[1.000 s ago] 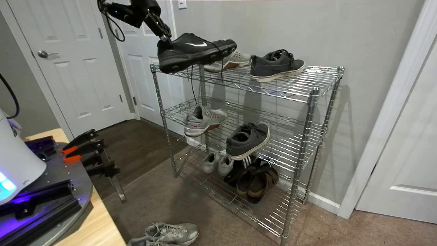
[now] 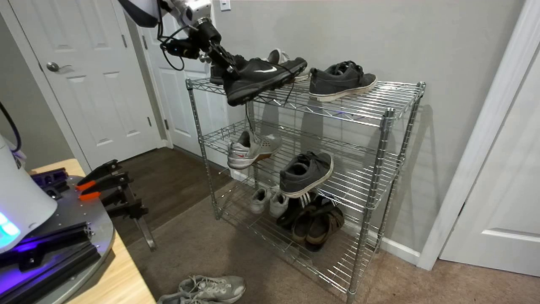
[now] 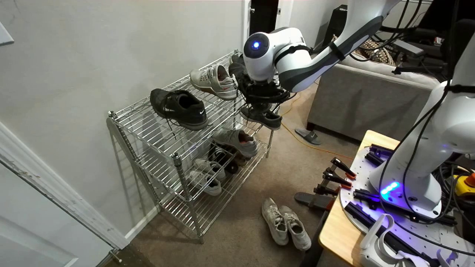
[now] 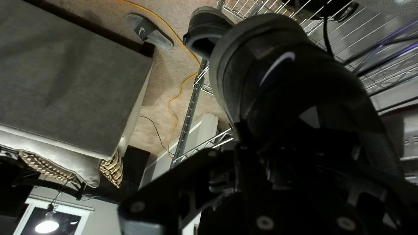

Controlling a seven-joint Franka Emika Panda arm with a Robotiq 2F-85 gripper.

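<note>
A black sneaker with a white swoosh hangs tilted, toe higher than heel, with my gripper shut on its heel end. It overlaps the front edge of the wire rack's top shelf in exterior view 1; whether it touches is unclear. In the wrist view the held sneaker fills the middle, and my fingers are dark against it. My wrist mostly hides it in exterior view 2. A second black sneaker rests on the top shelf at the near end there. A white sneaker is beside it.
A dark grey sneaker occupies the top shelf toward the right. The middle shelf bears a light sneaker and a dark one. Sandals lie below. Light sneakers stand on the carpet.
My gripper has moved right and down in exterior view 1, carrying the black sneaker, whose heel now hangs lower. More of the white sneaker is covered, and a dark shoe shows behind on the left.
</note>
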